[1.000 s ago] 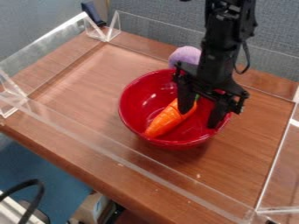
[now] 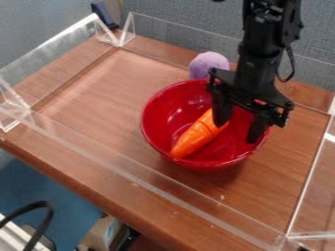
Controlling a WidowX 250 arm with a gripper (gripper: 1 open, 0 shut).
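Observation:
A red bowl [image 2: 185, 99] sits on the wooden table, right of centre. An orange carrot-like toy [image 2: 197, 131] lies inside it. My black gripper [image 2: 233, 116] reaches down into the bowl's right part, just right of the carrot. Its fingers are dark, and I cannot tell how they stand or whether anything is between them. A purple round object [image 2: 207, 63] is behind the bowl, partly beside the arm.
Clear walls border the wooden table [image 2: 85, 93], whose left and front areas are bare. A grey wall stands at the back. Cables and equipment lie below the table at the lower left.
The bowl has shifted slightly to the right over the last second, and my gripper has moved a little with it.

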